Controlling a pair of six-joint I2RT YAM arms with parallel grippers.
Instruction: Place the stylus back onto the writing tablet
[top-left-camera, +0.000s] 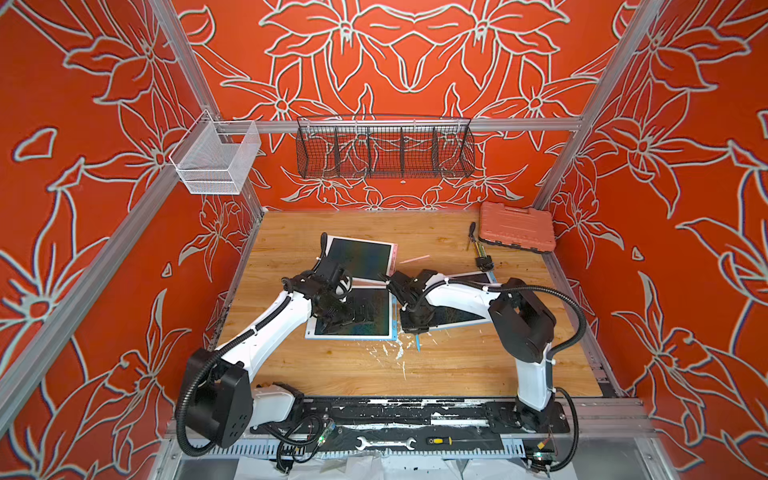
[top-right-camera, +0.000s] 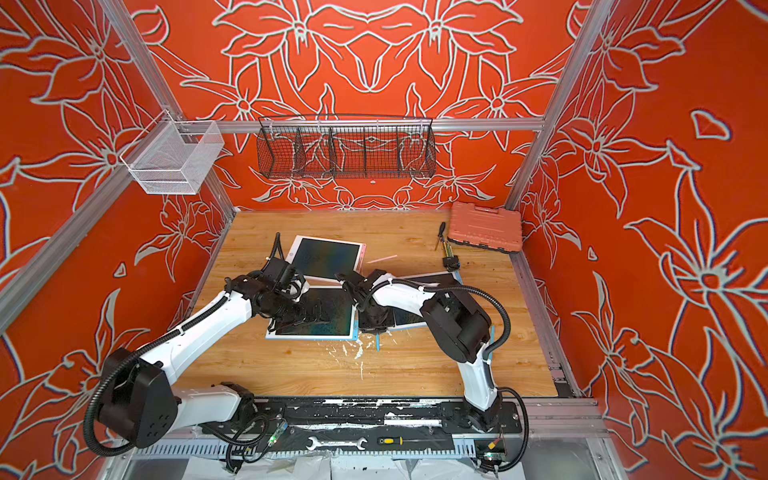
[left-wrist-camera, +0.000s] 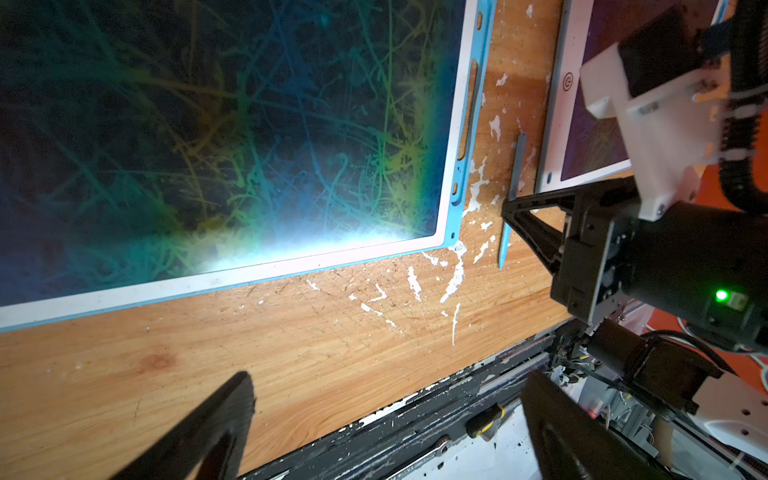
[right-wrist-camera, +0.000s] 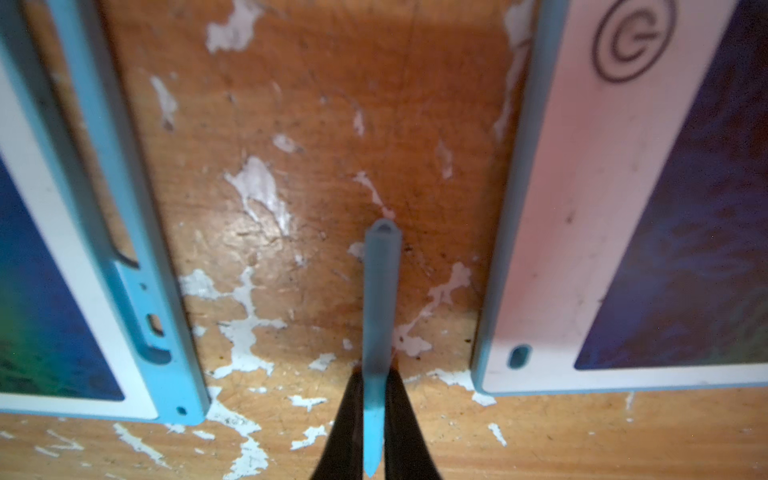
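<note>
The blue stylus (right-wrist-camera: 381, 296) lies lengthwise in the bare strip between two writing tablets, its pointed end toward the table's front. My right gripper is shut on it, a dark finger on either side of the shaft. In the left wrist view, the stylus (left-wrist-camera: 516, 164) passes through the right fingertips; whether it is raised off the wood cannot be told. The left tablet (left-wrist-camera: 460, 188) has a blue edge with a slotted holder. The right tablet (right-wrist-camera: 520, 320) sits close on the other side. My left gripper is open above the left tablet's front edge, empty.
A third tablet (top-left-camera: 394, 260) with a pink edge lies behind, a pink stylus (top-left-camera: 415, 259) beside it. A red case (top-left-camera: 516, 226) and a dark tool (top-left-camera: 483, 261) occupy the back right. The wood in front is clear.
</note>
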